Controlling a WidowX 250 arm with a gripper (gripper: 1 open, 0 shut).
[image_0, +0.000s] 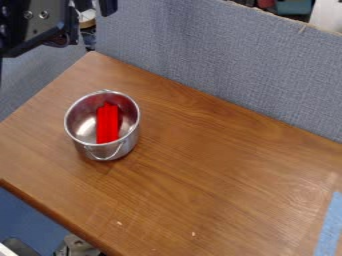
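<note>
A silver metal bucket (123, 140) with a wire handle stands on the left part of the wooden table. Inside it lies a red elongated object (107, 123). The dark robot arm (34, 20) fills the top left corner, above and behind the bucket. I cannot make out the gripper's fingertips or whether they are open or shut.
A grey padded wall (227, 65) runs along the back of the table. The middle and right of the table are clear. A light blue strip (326, 225) lies at the right edge.
</note>
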